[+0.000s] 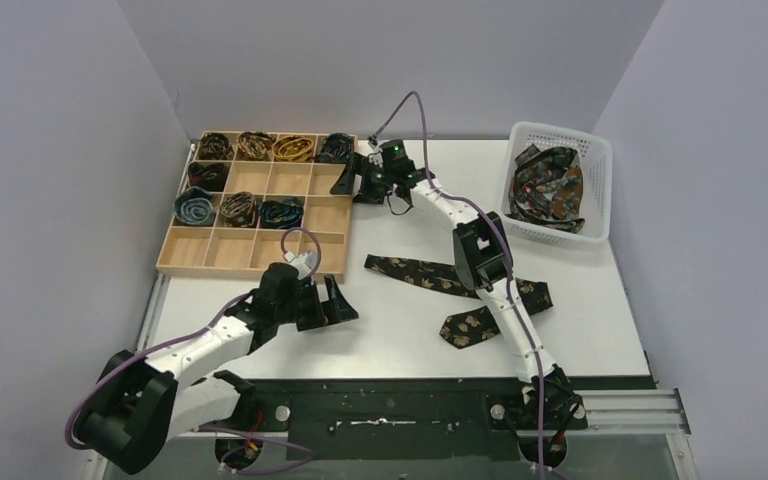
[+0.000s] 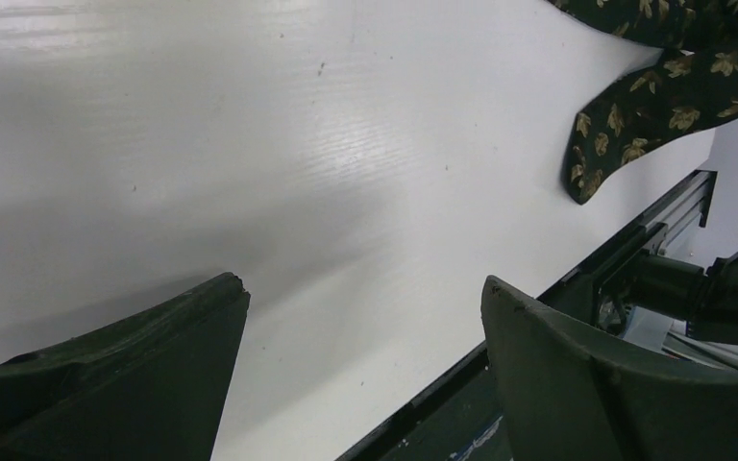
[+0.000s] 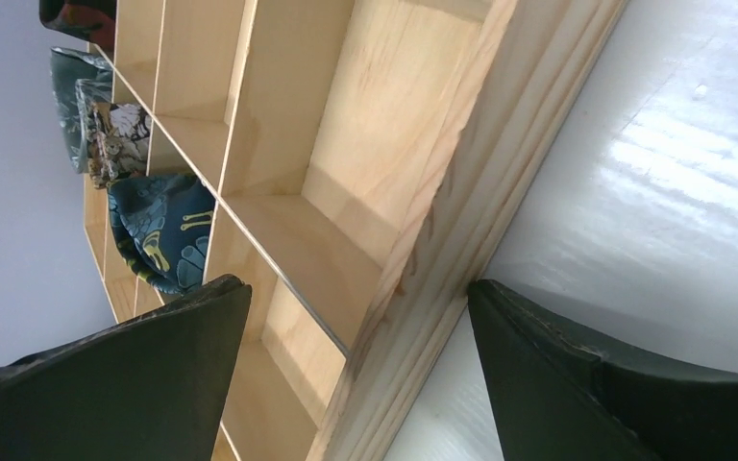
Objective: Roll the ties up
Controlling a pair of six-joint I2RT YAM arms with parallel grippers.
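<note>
A dark floral tie (image 1: 420,272) lies bent on the white table, its wide end at the front right; it also shows at the upper right of the left wrist view (image 2: 682,106). The wooden sectioned box (image 1: 232,252) holds several rolled ties (image 1: 293,148) and some empty cells. My right gripper (image 1: 348,180) is open at the box's right wall (image 3: 432,240), one finger over the box, the other outside against it. My left gripper (image 1: 320,308) is open over bare table just in front of the box, nothing between its fingers.
A white basket (image 1: 595,200) with bunched patterned ties stands at the back right. Bare table (image 1: 340,350) spans the front left and middle. The right arm reaches over part of the floral tie.
</note>
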